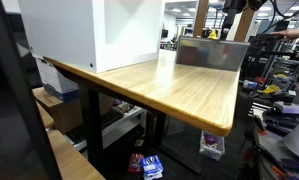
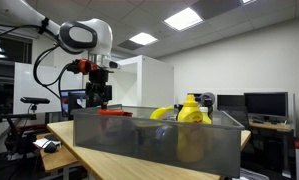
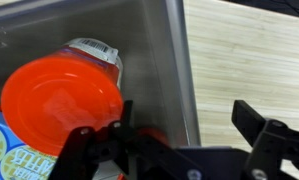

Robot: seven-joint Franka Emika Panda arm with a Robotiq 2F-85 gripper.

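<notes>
My gripper stands open in the wrist view, one finger on each side of the grey bin's wall (image 3: 175, 68). The left finger is over the bin's inside and the right one over the wooden table. An orange-red round thing (image 3: 61, 104) lies in the bin beside the left finger; whether they touch, I cannot tell. Between the fingers I see the wall and table, and a bit of something red. In exterior view 2 the gripper (image 2: 97, 98) points down at the left end of the bin (image 2: 159, 142), close to a red object (image 2: 115, 113).
Yellow objects (image 2: 192, 112) stick up from the bin's right half. A clear or silver item (image 3: 97, 50) and a blue-and-yellow one (image 3: 7, 150) lie near the orange-red thing. The tabletop (image 1: 154, 82) in front of the bin is bare.
</notes>
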